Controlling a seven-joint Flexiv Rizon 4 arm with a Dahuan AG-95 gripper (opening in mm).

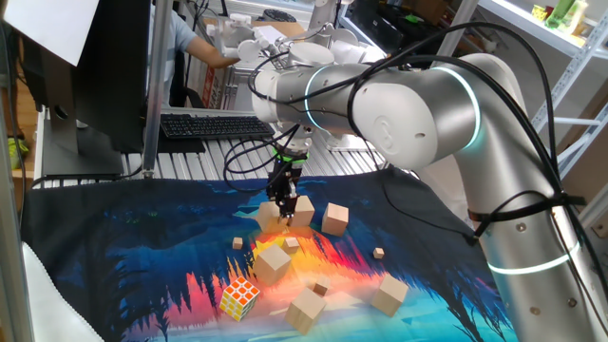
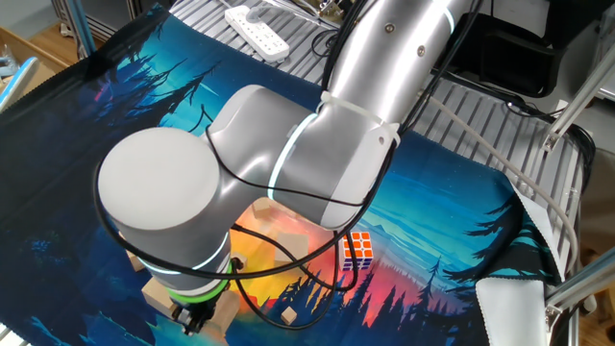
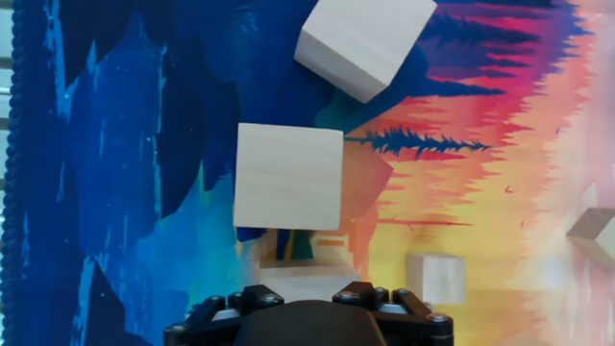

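Observation:
My gripper reaches down among the wooden blocks, fingertips apart. In the wrist view a pale wooden block lies between and just beyond the tips, partly hidden by the gripper body; whether the fingers press on it cannot be made out. Exterior view 1 has the gripper low, in front of that block. A second large block stands close to its right, and a third further right. In exterior view 2 the gripper partly covers the blocks beneath it.
Nearer the front of the printed cloth lie a large block, a Rubik's cube, two more large blocks and several small cubes. One small cube sits to the gripper's right in the wrist view. The cloth's left side is clear.

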